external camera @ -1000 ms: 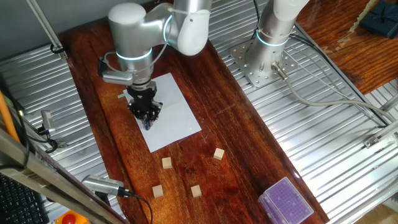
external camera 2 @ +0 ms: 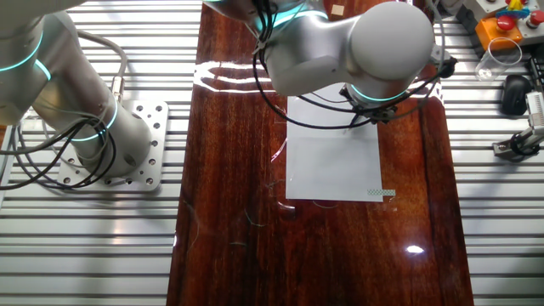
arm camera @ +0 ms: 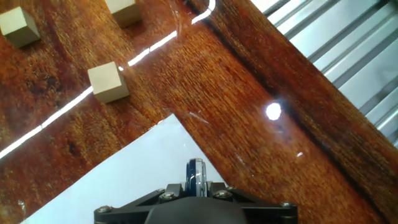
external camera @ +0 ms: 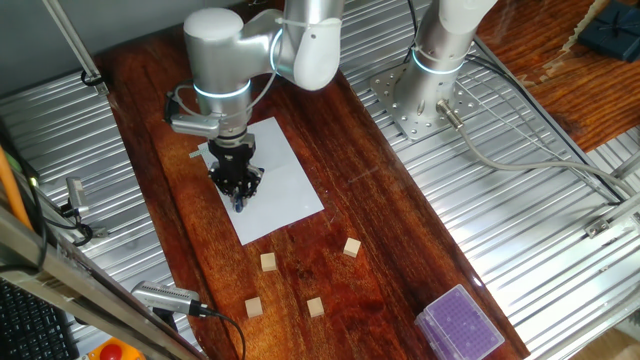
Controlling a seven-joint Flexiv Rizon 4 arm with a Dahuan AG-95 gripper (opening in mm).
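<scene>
A white sheet of paper (external camera: 280,190) lies flat on the dark wooden table. Over its left part, in exterior view 1, my gripper (external camera: 238,196) points down. In the wrist view a dark, shiny, pen-like object (arm camera: 196,176) stands between the fingers, and the gripper appears shut on it. Whether its tip touches the paper cannot be told. Exterior view 2 shows the sheet (external camera 2: 333,161) too, but the arm covers most of the gripper there. No marks show on the visible paper.
Several wooden cubes sit beyond the sheet's near edge. A purple box (external camera: 462,322) stands at the table's lower right. Patterned tape (external camera 2: 381,193) lies at one paper corner. The table right of the paper is clear.
In exterior view 1 the arm has shifted slightly to the right, with the gripper staying low over the paper's left part. Paper, cubes and box have not moved.
</scene>
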